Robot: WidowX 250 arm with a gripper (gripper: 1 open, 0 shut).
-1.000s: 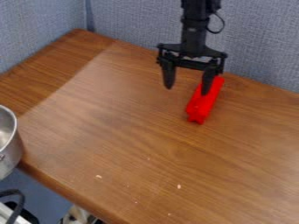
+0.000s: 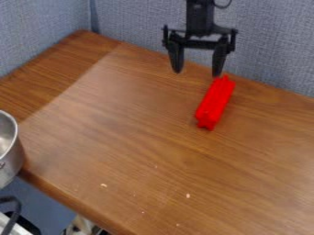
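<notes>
My black gripper [image 2: 197,60] hangs near the back wall at the top centre, its two fingers spread open with nothing between them. Below and to the right of it, a red elongated block [image 2: 215,102] lies on the wooden table, apart from the fingertips in the image.
A metal pot [image 2: 7,150] is at the left edge, partly out of frame. The wooden table [image 2: 135,174] is otherwise clear. Grey padded walls stand behind and to the left. Cables show at the lower left below the table's edge.
My gripper has moved up and back in the view, away from over the red block, which now shows fully. The block lies where it was.
</notes>
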